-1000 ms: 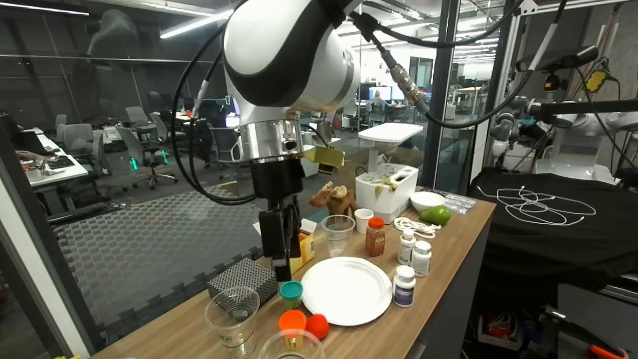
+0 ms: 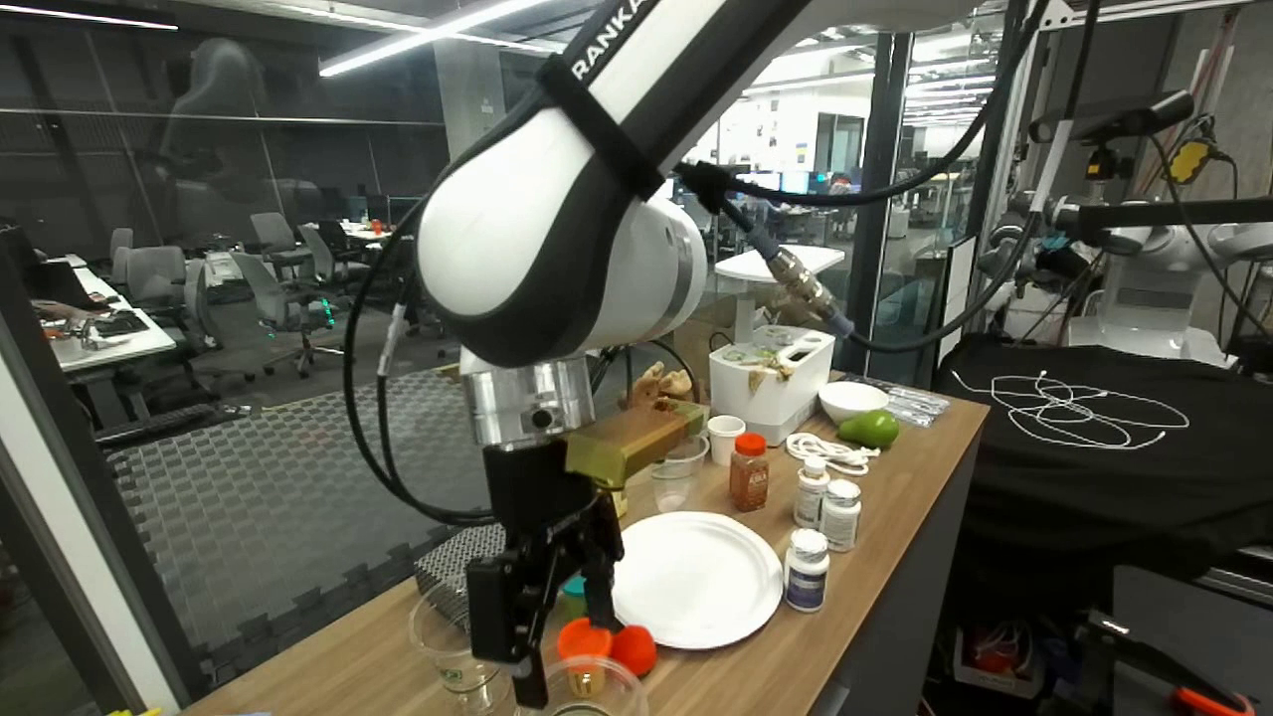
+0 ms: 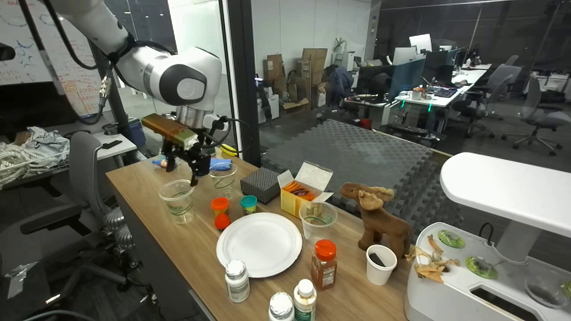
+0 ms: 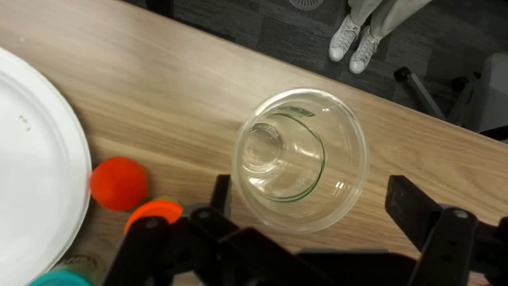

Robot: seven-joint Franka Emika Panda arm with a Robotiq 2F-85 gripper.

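Below my gripper, a clear plastic cup [image 4: 300, 162] with a green line stands on the wooden table, its rim lying between the two spread fingers in the wrist view. The fingers are open and hold nothing. In exterior view 2 the gripper [image 3: 182, 175] hovers above the table, just behind the rim of that cup [image 3: 178, 202]. An orange-lidded tub [image 3: 220, 205], a red ball [image 3: 222, 221] and a teal-lidded tub [image 3: 249, 203] stand near it. A second clear cup [image 3: 223, 179] is partly covered by the arm.
A white plate [image 3: 259, 243] fills the middle of the table. Several bottles, including a red-capped jar [image 3: 324, 265], stand beyond it. A black mesh block [image 3: 260, 185] and an open yellow box [image 3: 299, 195] line the far side. Bare wood [image 4: 190, 95] borders the near cup toward the table edge.
My gripper has come down and toward the near clear cup, turning so that its fingers show spread apart. The tabletop objects appear to be where they were.
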